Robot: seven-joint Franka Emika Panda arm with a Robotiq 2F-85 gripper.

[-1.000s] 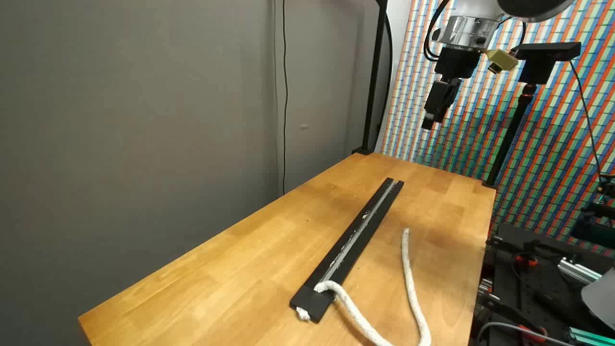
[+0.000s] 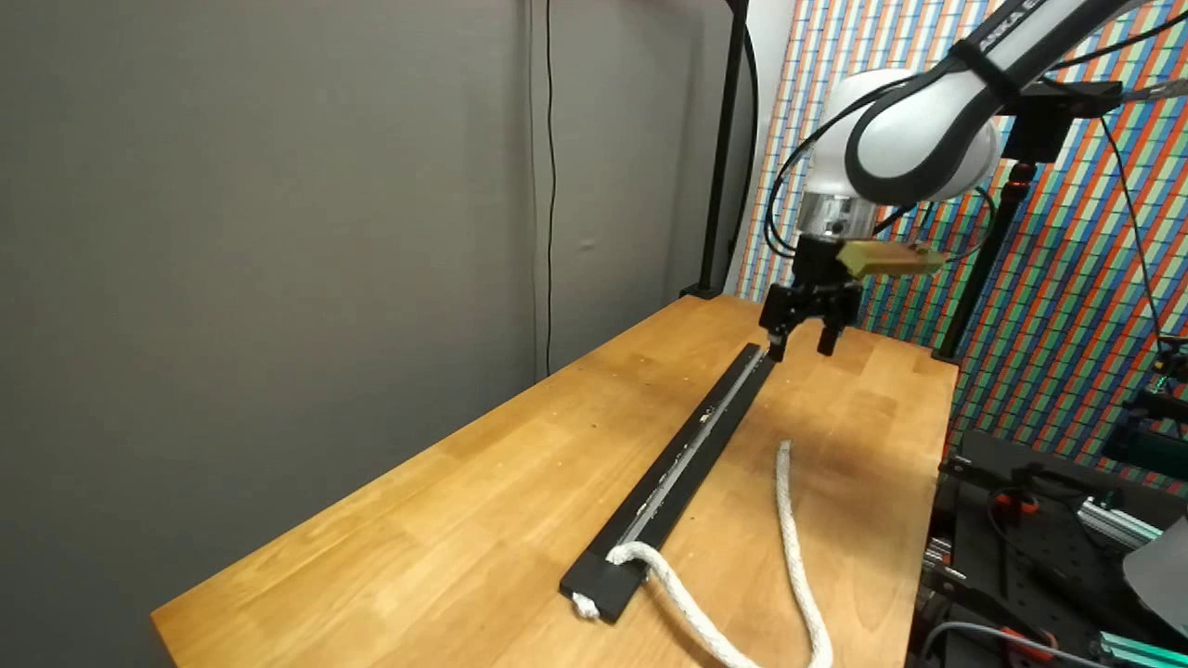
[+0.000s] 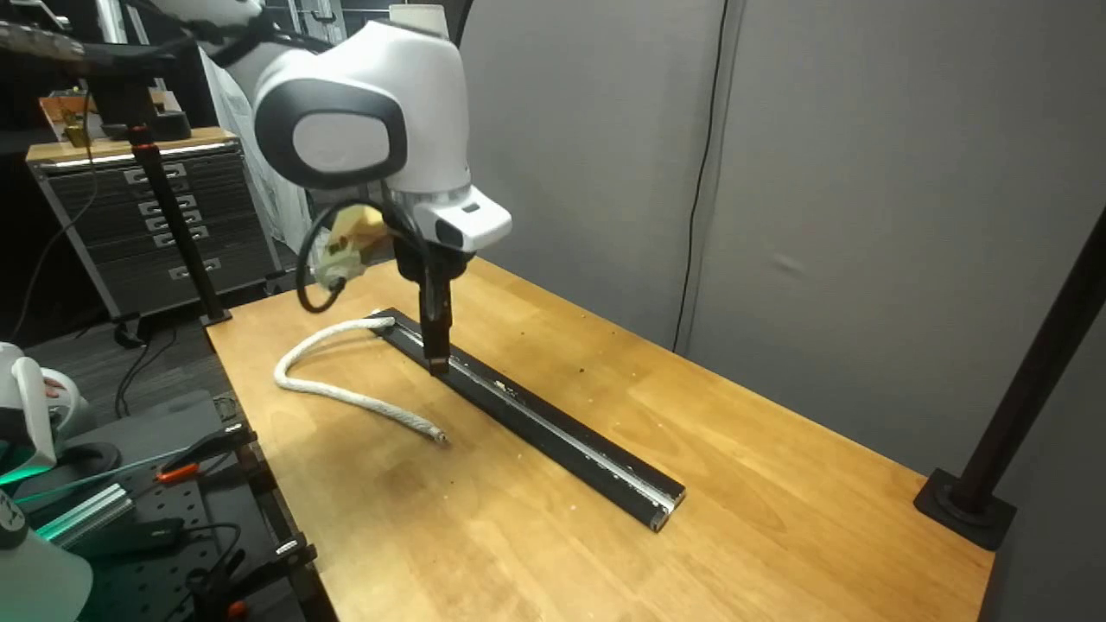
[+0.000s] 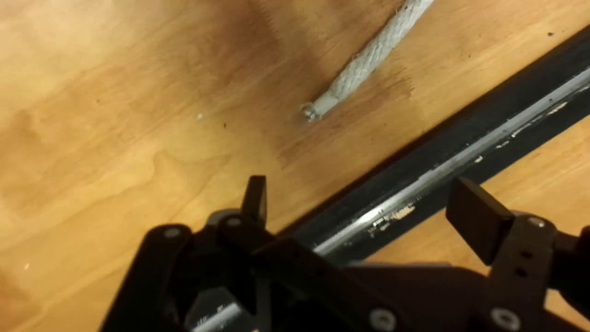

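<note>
A long black bar (image 2: 677, 458) with a light groove along its length lies on the wooden table. One end of a white rope (image 2: 793, 534) is fixed at the bar's near end in exterior view 1. From there the rope curves across the table, its free end (image 4: 321, 106) lying bare beside the bar. Above the bar hangs my gripper (image 2: 802, 345), pointing down, fingers wide apart and empty. In the wrist view, the bar runs diagonally through the space below the two fingers (image 4: 255, 196), with the rope's free end off to one side of them.
Open table surface (image 3: 788, 487) surrounds the bar and rope. Black posts (image 3: 990, 415) stand at the table's edges. A grey wall (image 2: 290, 278) borders one long side, and a dark cart (image 3: 145, 539) with tools stands along the other.
The arm has come down from high above the table's far end to low over the bar. My gripper has also turned, so both fingers now show apart. Rope and bar look unmoved.
</note>
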